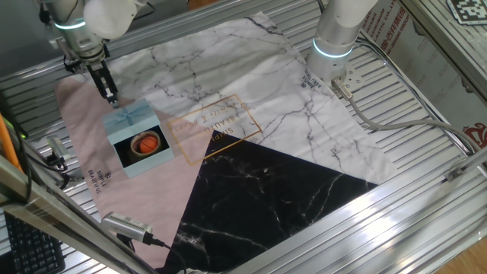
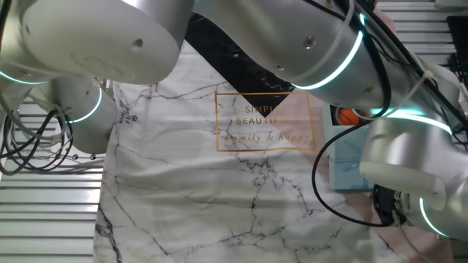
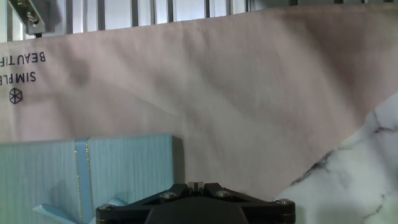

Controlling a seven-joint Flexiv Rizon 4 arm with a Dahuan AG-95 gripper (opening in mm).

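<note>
A light blue gift box [image 1: 144, 162] stands on the pink part of the cloth, its inside partly exposed. Its lid [image 1: 127, 118], tied with a ribbon bow, covers the side nearest the arm. Inside sits a small orange ball with dark lines [image 1: 149, 144], ringed by something round and tan. My gripper [image 1: 114, 101] points down just behind the lid's far edge. In the wrist view, the fingertips of the gripper meet with nothing showing between them, and the lid [image 3: 127, 168] lies at lower left. Exterior view 2 shows the ball [image 2: 345, 117] partly behind the arm.
The marble-patterned cloth [image 1: 205, 65] is bare to the right of the box, as is its black part [image 1: 251, 202]. A grey device with a cable [image 1: 128, 227] sits near the front left edge. My own arm's base [image 1: 329, 57] stands at the back right.
</note>
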